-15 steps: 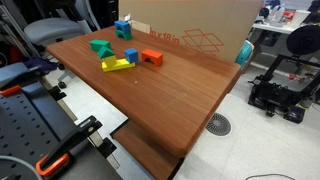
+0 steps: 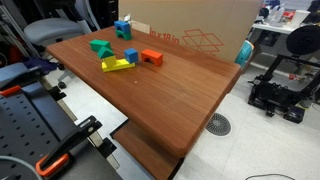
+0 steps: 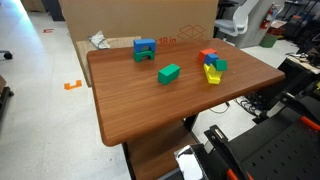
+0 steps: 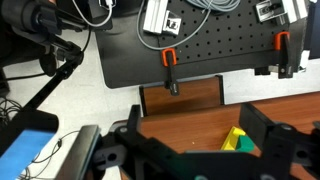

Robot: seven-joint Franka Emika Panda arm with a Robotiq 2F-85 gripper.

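In the wrist view my gripper stands open, its dark fingers wide apart with nothing between them. Beyond the gap lie the base edge, the floor and part of the wooden table. A yellow block [image 4: 233,138] and a green block [image 4: 245,144] show there, partly cut off by the gripper. On the table, a yellow block [image 2: 118,64] lies beside a blue block [image 2: 130,55], with an orange-red block [image 2: 152,57] to the right. A green block [image 2: 100,47] is farther left. In the second exterior view a blue block [image 3: 145,45] rests on a green one [image 3: 145,56].
Much of the wooden table [image 2: 180,95] is bare. A cardboard panel [image 2: 200,30] stands along its far side. The black robot base plate [image 4: 200,60] carries cables and orange-handled clamps [image 4: 169,57]. Open floor lies beyond the table.
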